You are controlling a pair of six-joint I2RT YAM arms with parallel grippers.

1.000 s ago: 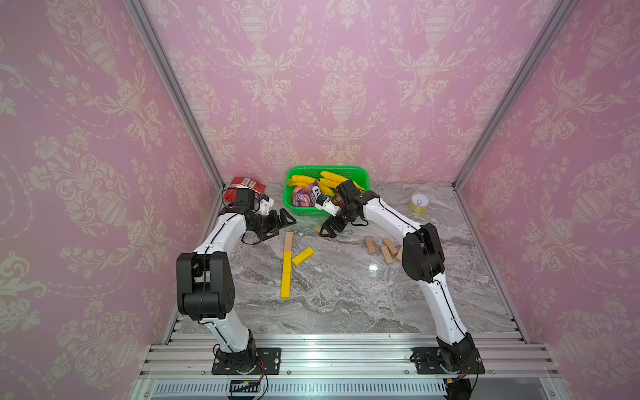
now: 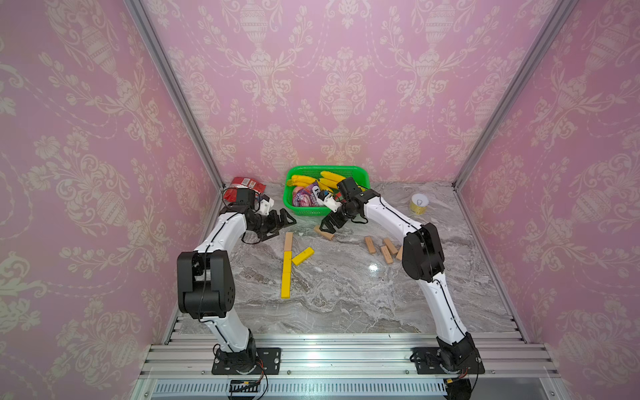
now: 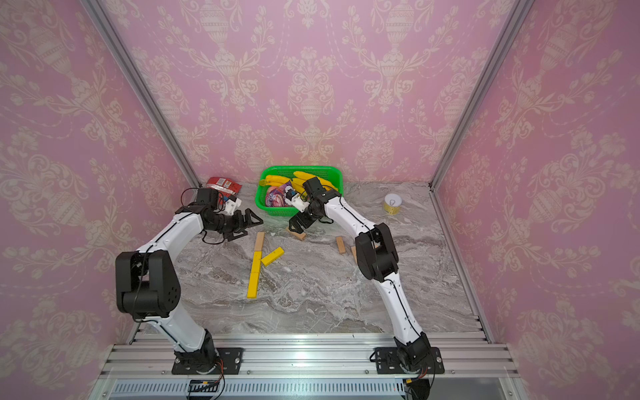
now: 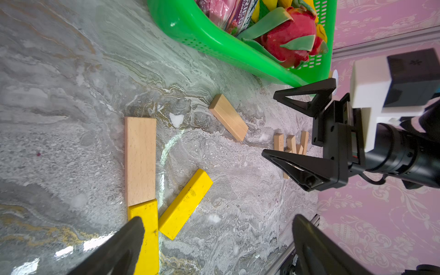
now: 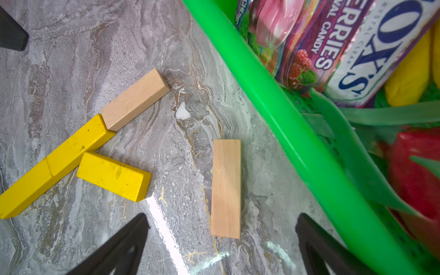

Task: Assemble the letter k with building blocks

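A straight column on the table has two yellow blocks [image 5: 75, 144] end to end and a wooden block [image 5: 135, 99] at its far end. A third yellow block [image 5: 114, 176] slants away to the right, its near end against the column. Apart from these, a loose wooden block [image 5: 226, 188] lies flat beside the basket. Above it, my right gripper is open, and the block shows between its blurred fingers in the right wrist view, not gripped. Left of the column's top, my left gripper [image 2: 282, 226] hangs open and empty.
Close behind the loose block stands a green basket [image 2: 326, 168] of toy fruit and a candy bag. Several wooden blocks [image 2: 370, 245] lie to the right. A small tub [image 2: 418, 203] and red packet [image 2: 245, 183] sit farther back. The front middle is bare.
A second ago my right gripper was slightly lower over the loose block; now it is higher. The left arm and the column stay put.
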